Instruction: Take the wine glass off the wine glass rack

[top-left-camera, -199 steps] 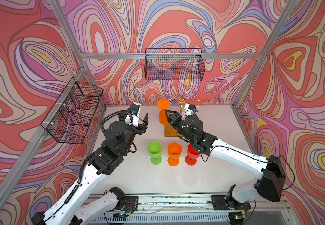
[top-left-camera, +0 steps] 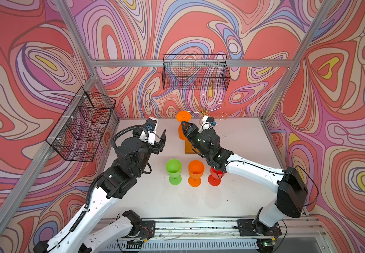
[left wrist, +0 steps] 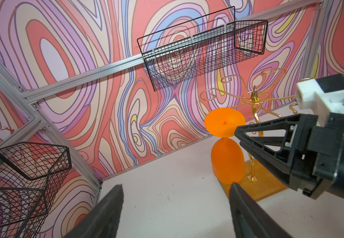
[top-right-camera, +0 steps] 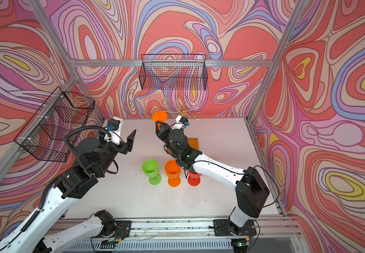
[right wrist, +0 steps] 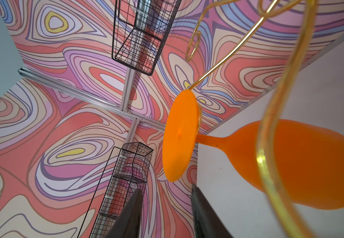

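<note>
An orange wine glass hangs upside down from an arm of the gold wire rack, its foot on top and its bowl below. Close by the glass is my right gripper, its fingers part way apart with only background between them. From the left wrist, the right fingertips overlap the foot's right edge; whether they touch it cannot be told. In the right wrist view, the foot and stem lie beyond the fingers. My left gripper stands open and empty, well to the left of the rack.
Green, orange and red glasses stand upright in a row in front of the rack, the red one partly behind the right arm. Wire baskets hang on the back and left frames. Bare table lies right of the rack.
The right arm has swung left, its elbow coming inward, and its gripper has edged left toward the hanging glass. The left arm has barely shifted. The glass has stayed put.
</note>
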